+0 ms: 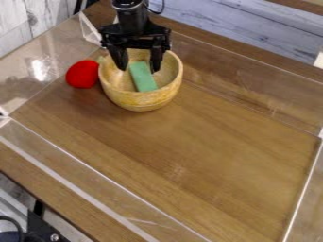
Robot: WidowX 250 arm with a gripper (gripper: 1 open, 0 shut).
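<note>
A wooden bowl (163,91) stands in the upper middle of the table with a green block (143,77) lying inside it. The black gripper (138,59) hangs over the back of the bowl, its two fingers pointing down near the block's upper end. Whether it touches or holds the block cannot be told at this size. A red round object (82,74) lies just outside the bowl on the left.
The wooden table (202,161) is bare in front of the bowl and to its right. A white wall (265,33) runs along the back, and the table's edge drops away at the lower left.
</note>
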